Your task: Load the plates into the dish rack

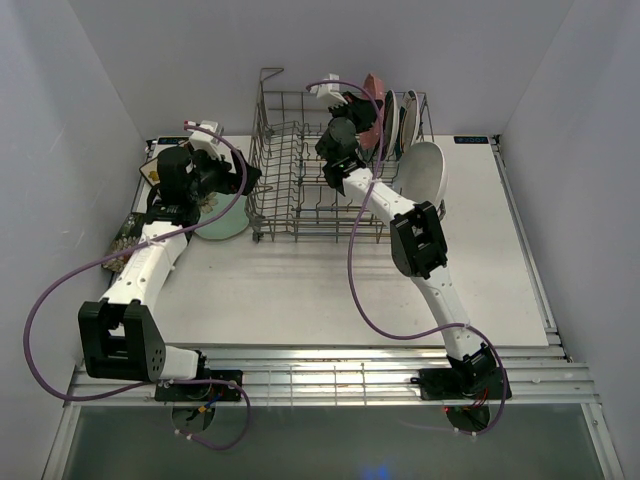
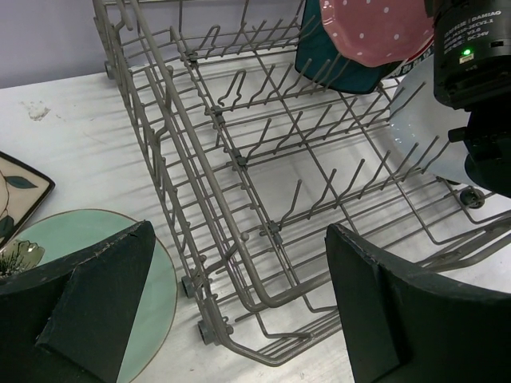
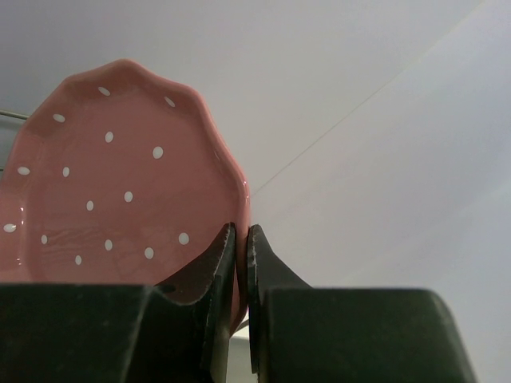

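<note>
The pink dotted plate [image 3: 128,175] stands upright at the rack's back right, and my right gripper is shut on its rim. Other plates stand beside it in the dish rack [image 1: 300,230], including a white one [image 1: 420,175] at the front right. My left gripper is open with nothing between its fingers, at the rack's left edge above a mint green plate [image 2: 148,311] lying on the counter; in the top view the arm partly hides that plate.
A square patterned plate [image 2: 16,195] and other patterned pieces lie at the far left. The rack's left and middle rows hold no plates. The front of the counter and its right side are clear, with walls on both sides.
</note>
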